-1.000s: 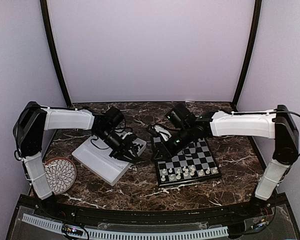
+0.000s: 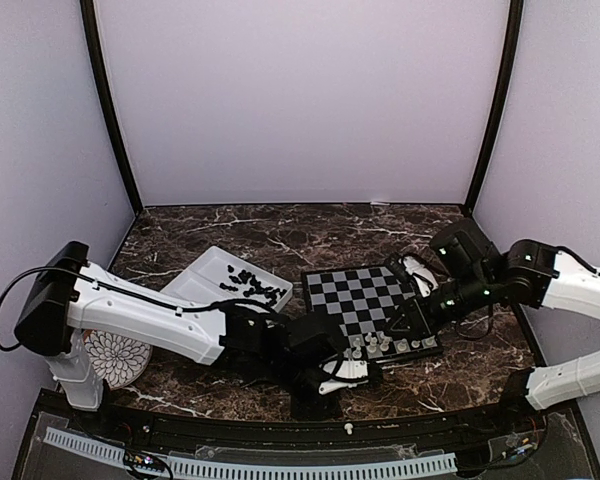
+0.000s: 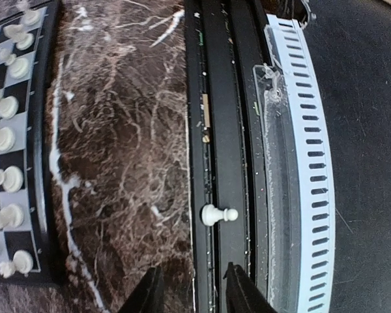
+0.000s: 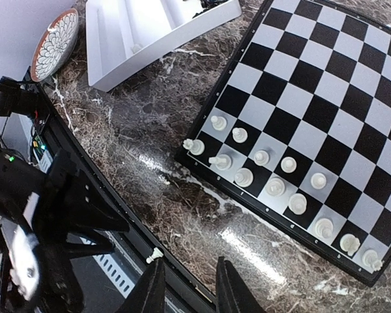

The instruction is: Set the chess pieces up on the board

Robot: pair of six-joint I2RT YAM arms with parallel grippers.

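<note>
A white pawn (image 3: 218,214) lies on its side on the black rail (image 4: 182,274) along the table's front edge, off the chessboard (image 4: 274,88). My left gripper hangs over the front edge close to the pawn, its fingers apart and nothing between them. In the top view the left arm hides part of the board's near left corner. White pieces (image 4: 275,186) fill the board's near row, and several white pawns (image 4: 261,158) stand in the row behind, which is bare toward its right end. Above the board's right side, my right gripper is open and empty.
A white tray (image 2: 215,250) left of the board holds several black pieces (image 2: 252,285); one white piece (image 4: 137,47) shows in it. A patterned bowl (image 2: 118,352) sits at the far left. Bare marble (image 4: 182,215) lies between board and front rail.
My left gripper has swung from beside the tray to the front edge, near the fallen pawn. The right gripper has shifted rightward over the board. Both stay empty.
</note>
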